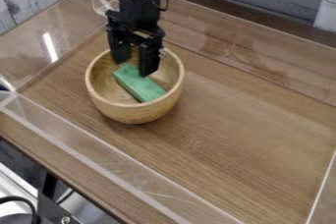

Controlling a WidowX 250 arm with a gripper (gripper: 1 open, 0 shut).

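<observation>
A wooden bowl (pixel 134 112) sits on the table, left of the middle of the camera view. Inside it lies a green rectangular block (pixel 140 85). The black gripper (pixel 136 55) hangs from above at the bowl's back part, its open fingers reaching down over the rim and just beyond the green block's upper end. The exact depth of the fingertips in the bowl is hard to tell.
The wooden table (pixel 237 140) is clear to the right and front. A white object (pixel 327 10) stands at the back right edge. Cables lie at the lower left, beyond the table's edge.
</observation>
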